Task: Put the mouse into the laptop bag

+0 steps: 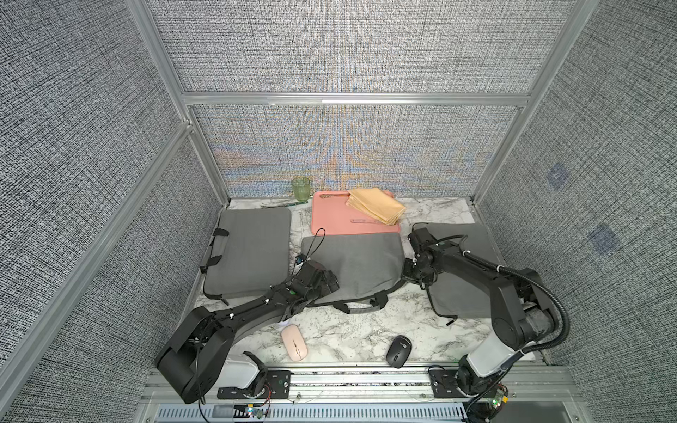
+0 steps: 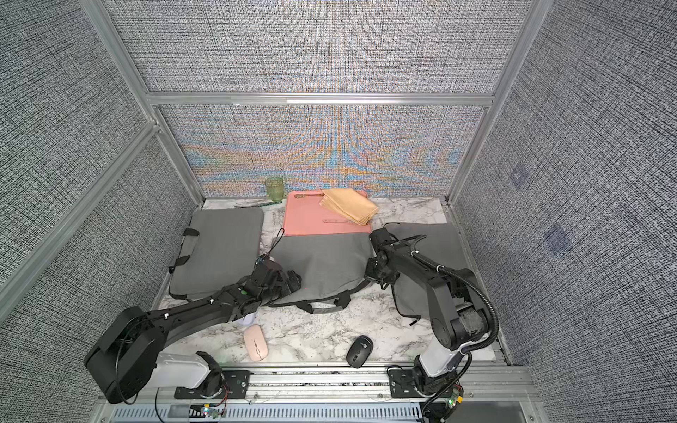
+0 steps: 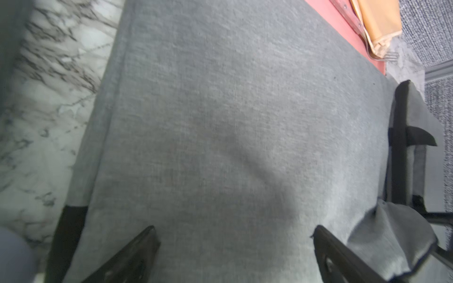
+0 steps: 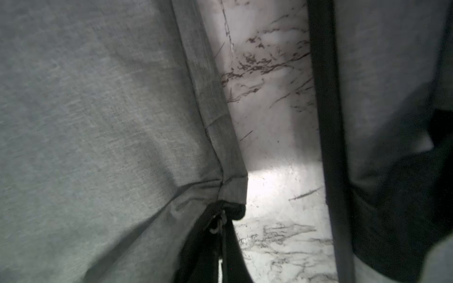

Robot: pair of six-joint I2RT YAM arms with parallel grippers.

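The grey middle laptop bag (image 1: 356, 264) lies flat, its handle (image 1: 363, 305) facing the front. Over its left front part, my left gripper stands open with nothing between its fingers. At the bag's front right corner, my right gripper is shut on a small metal zipper pull (image 4: 215, 228); the fabric there is creased and raised. Whether the zipper is open is hard to see. A pink mouse (image 1: 294, 343) and a black mouse (image 1: 399, 351) lie near the front edge. A lavender mouse (image 2: 246, 319) is mostly hidden beneath my left arm.
Another grey bag lies on each side, the left bag (image 1: 254, 246) and the right bag (image 1: 462, 299), under my right arm. Behind the middle bag is a pink mat (image 1: 328, 218) with a yellow cloth (image 1: 377, 204) and cutlery. A green glass (image 1: 301, 189) stands at the back.
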